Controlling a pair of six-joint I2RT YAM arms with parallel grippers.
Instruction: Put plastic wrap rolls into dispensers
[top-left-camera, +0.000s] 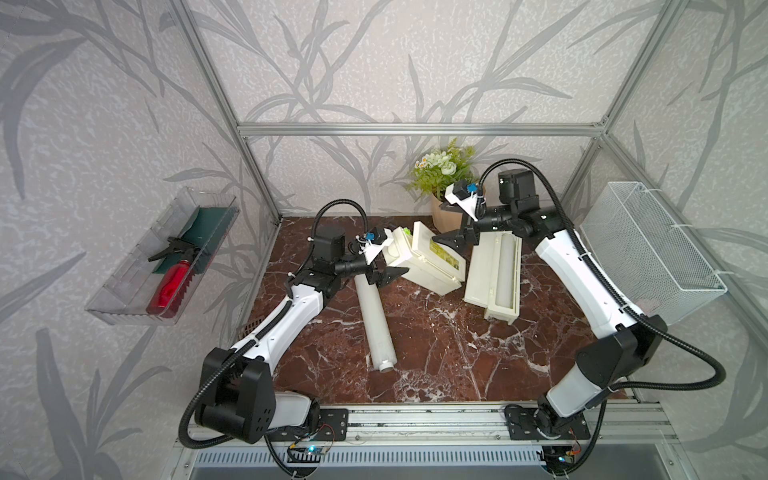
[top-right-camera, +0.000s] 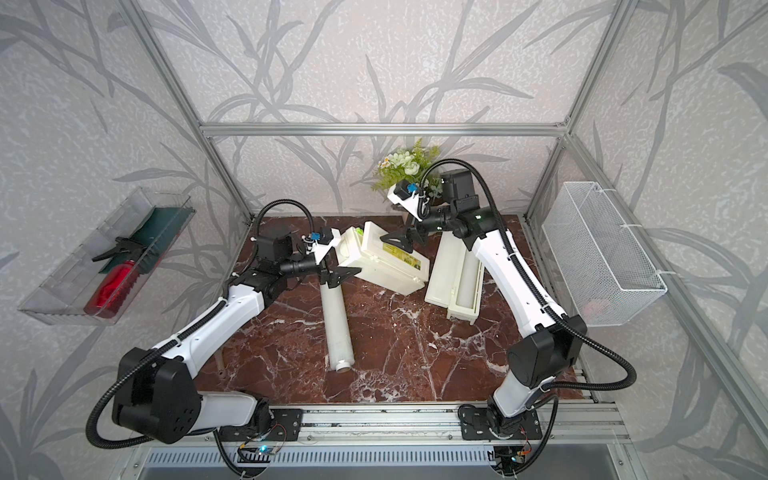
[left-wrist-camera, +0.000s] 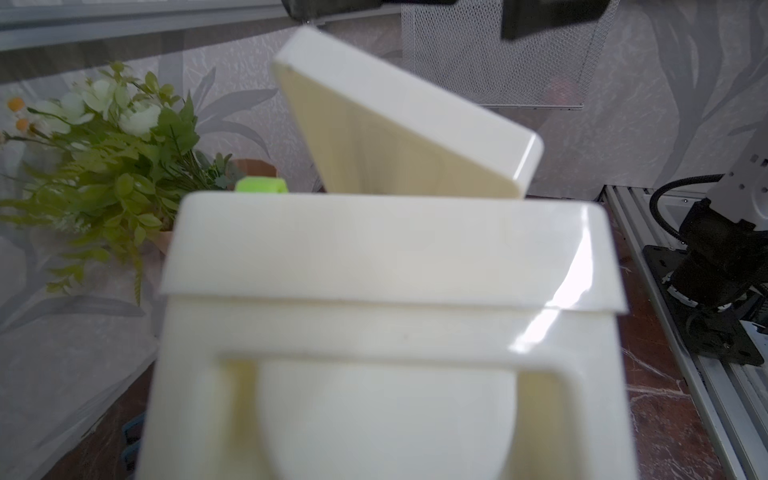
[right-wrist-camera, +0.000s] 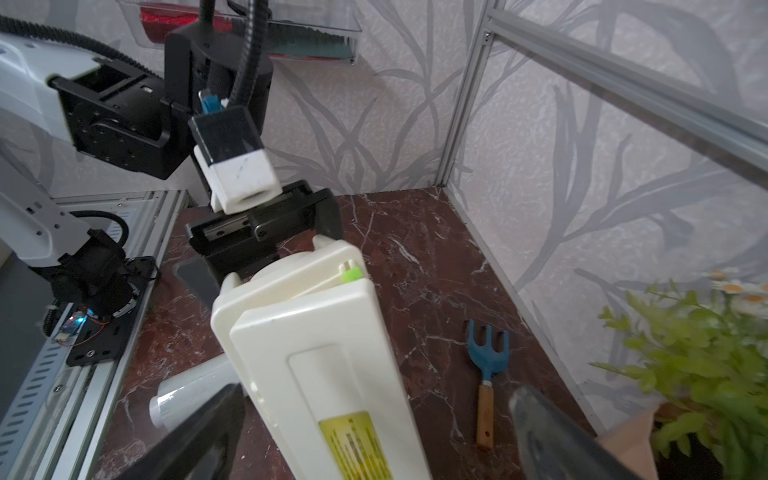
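Observation:
A cream dispenser (top-left-camera: 432, 276) sits tilted between the arms, a yellow label on its face; in the left wrist view a raised panel (left-wrist-camera: 432, 120) shows behind its near end. My left gripper (top-left-camera: 393, 256) stands open at the dispenser's left end, one finger on either side of it; whether they touch cannot be told. Above the dispenser's other end is my right gripper (top-left-camera: 445, 224), open, its fingers (right-wrist-camera: 212, 424) wide apart. One pale wrap roll (top-left-camera: 376, 324) lies on the table at left. The second dispenser (top-left-camera: 478, 276), at right, lies open with a roll (top-left-camera: 505, 268) inside.
A potted plant (top-left-camera: 444, 172) stands at the back. The right wrist view shows a blue hand fork (right-wrist-camera: 486, 356) on the table. A clear bin (top-left-camera: 120, 308) hangs on the left wall, a white mesh basket (top-left-camera: 640, 248) on the right. The front middle table (top-left-camera: 444, 352) is bare.

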